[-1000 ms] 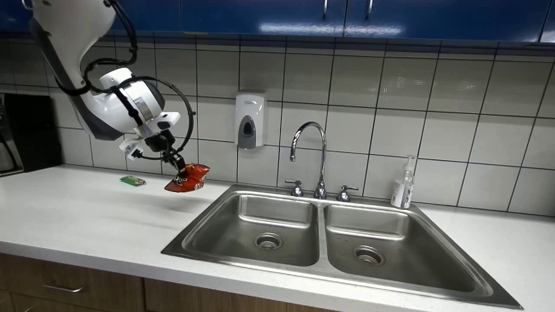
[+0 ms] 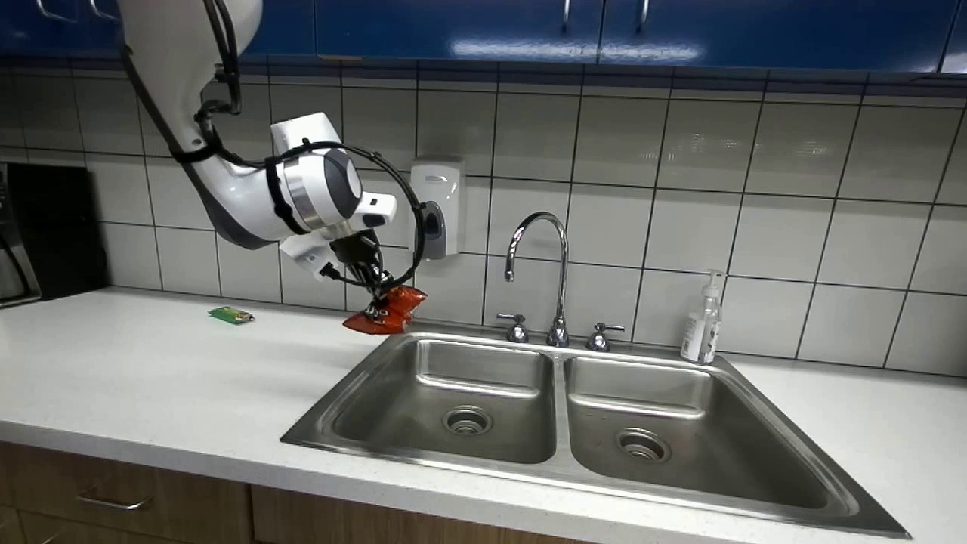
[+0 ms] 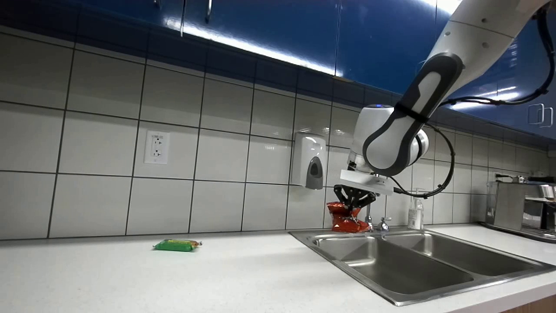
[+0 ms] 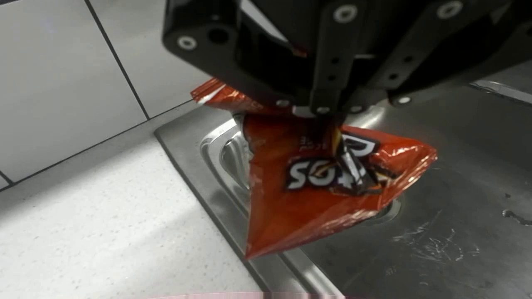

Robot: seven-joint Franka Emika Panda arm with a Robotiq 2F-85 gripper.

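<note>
A crumpled red chip bag with white lettering hangs below my gripper, whose fingers are shut on a pinched fold of it. In the first exterior view the bag is in the air over the sink's back left corner, and the gripper reaches down to it. The second exterior view has the bag under the black fingers, near the sink's back edge. The fingertips are mostly hidden by the gripper's body and the folded wrapper. A small green packet lies flat on the counter at the left.
A steel double sink is set into the white counter, both basins empty. The tall faucet and its handles rise behind it. A soap bottle stands at the back right, and a wall dispenser hangs close beside the arm.
The arm has moved right with the red bag in its fingers, from above the counter to above the sink's back left corner. The green packet has stayed put.
</note>
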